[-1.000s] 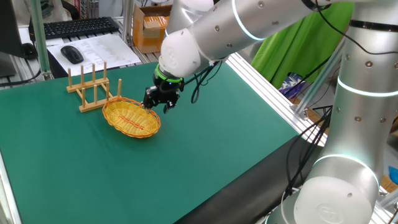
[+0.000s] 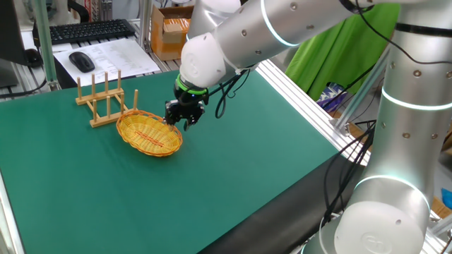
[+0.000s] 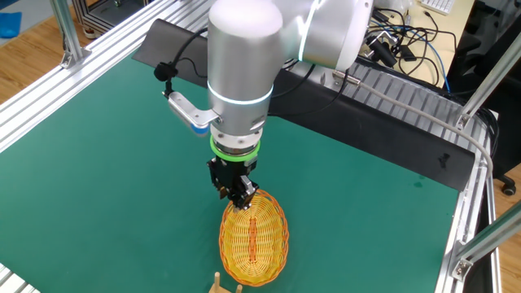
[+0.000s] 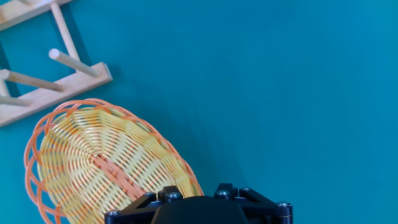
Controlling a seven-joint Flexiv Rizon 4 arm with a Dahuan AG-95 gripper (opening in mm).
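Note:
An oval yellow wicker basket (image 2: pixel 145 132) with an orange braided rim lies empty on the green table. At its right-hand end in exterior view 1 hangs my gripper (image 2: pixel 179 126), pointing down with its fingers apart. Exterior view 2 has the gripper (image 3: pixel 234 203) over one end of the basket (image 3: pixel 267 236). From the wrist, the basket (image 4: pixel 74 146) fills the lower left, and its rim passes close to the left finger of the gripper. No object shows between the fingers. Whether they touch the rim cannot be made out.
A wooden peg rack (image 2: pixel 106 104) stands just beyond the basket, close to its rim. Past the table's edge are a mouse (image 2: pixel 82 62), a keyboard (image 2: pixel 92 31) and a cardboard box (image 2: pixel 169 34). Most of the green surface (image 2: pixel 106 197) is bare.
The gripper has shifted very slightly, and its fingertips look a little nearer each other than a second ago. The basket and the rack have stayed put.

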